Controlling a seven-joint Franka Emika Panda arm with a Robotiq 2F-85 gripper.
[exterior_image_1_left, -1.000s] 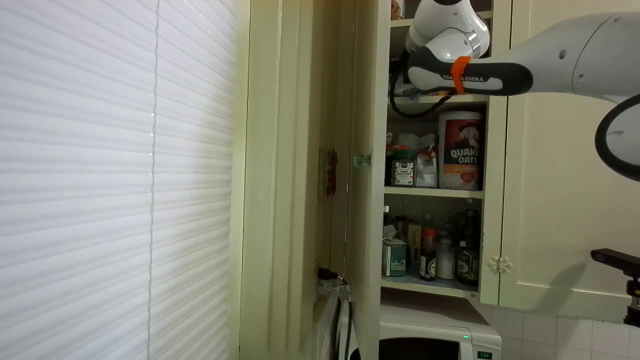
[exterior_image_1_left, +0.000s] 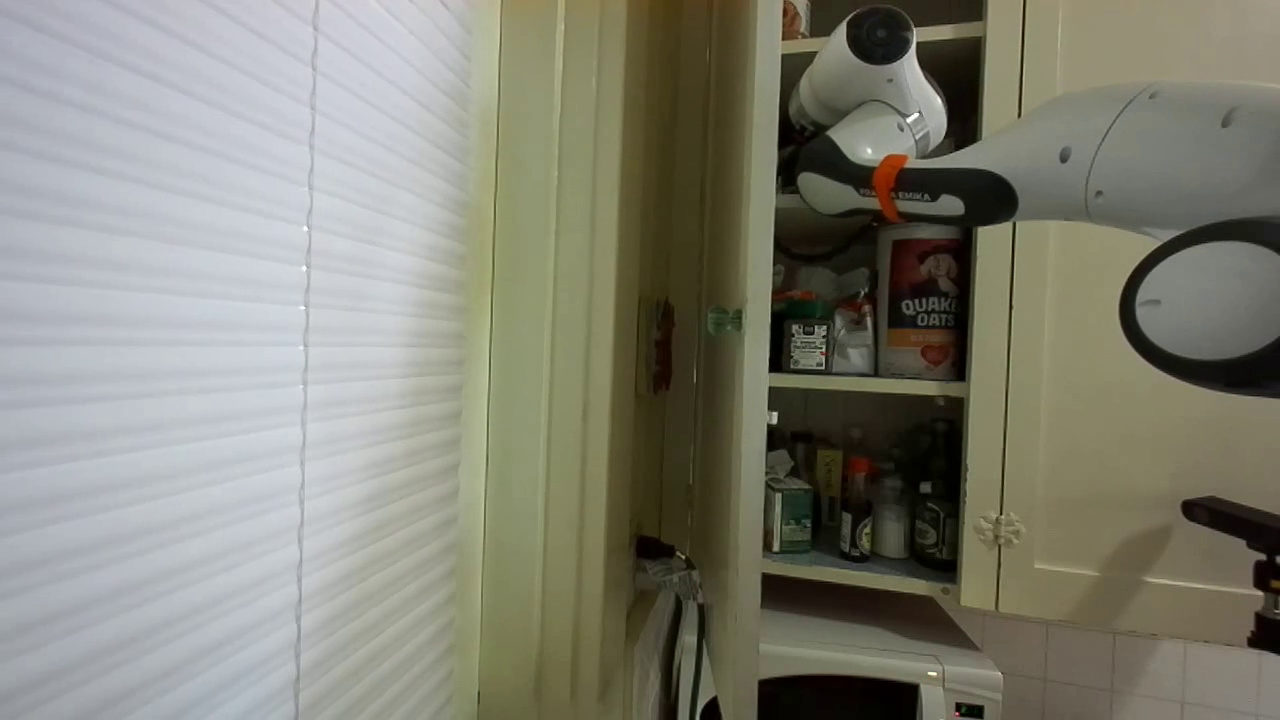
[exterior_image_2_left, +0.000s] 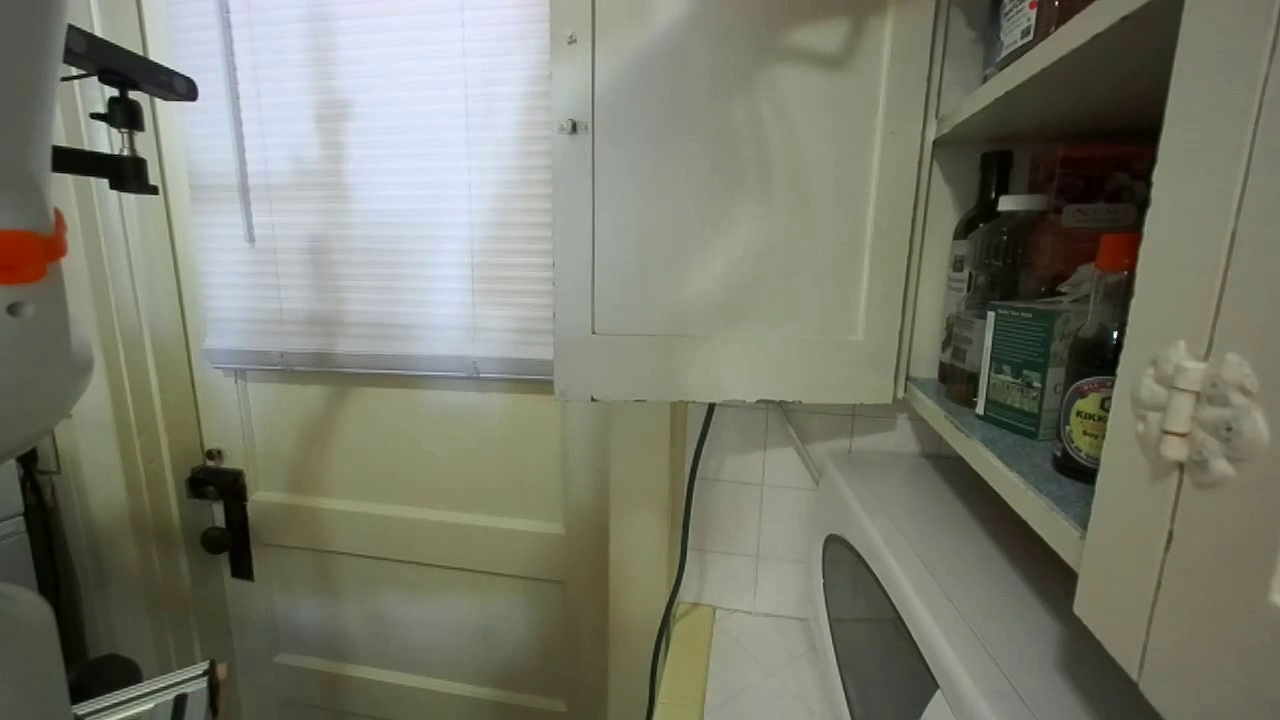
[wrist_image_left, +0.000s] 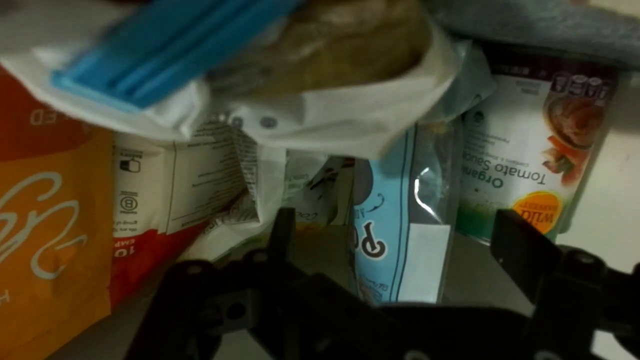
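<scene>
In the wrist view my gripper is open, its dark fingers wide apart. A light-blue packet with a clear side (wrist_image_left: 384, 228) appears in the gap between them, beyond the fingertips; whether it is within their depth I cannot tell. Right of it stands a tomato sauce carton (wrist_image_left: 510, 150), partly behind the right finger (wrist_image_left: 513, 240). A whitish bag with a blue clip (wrist_image_left: 174, 48) spreads across the top of this view. To the left are an orange bag (wrist_image_left: 48, 210) and a red-and-white packet (wrist_image_left: 156, 192). The exterior views do not show the gripper clearly.
The arm (exterior_image_1_left: 924, 192) reaches into the open cabinet near its upper shelf. Below are an oats canister (exterior_image_1_left: 921, 306) and a lower shelf with several bottles, including a red-capped one (exterior_image_1_left: 855, 516). The open cabinet door (exterior_image_2_left: 744, 180) bounds one side; a microwave (exterior_image_1_left: 840, 648) sits underneath.
In exterior view 1 the arm has shifted left and somewhat lower, now covering part of the shelf edge above the oats canister. The shelf items there look unmoved.
</scene>
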